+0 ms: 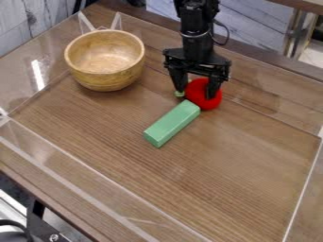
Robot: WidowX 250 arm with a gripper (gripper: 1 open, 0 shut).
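Observation:
My black gripper (197,68) hangs at the top centre, open, its fingers over a round red object (205,96). Its fingertips are around the red object, one at its left side and one over its front middle. A long green block (172,124) lies diagonally just in front and left of the red object. A small pale green piece, partly hidden, is at the red object's left side.
A tan bowl (105,64) sits at the upper left. The front and right of the wooden table (202,189) are clear. The table's raised back edge runs along the top right.

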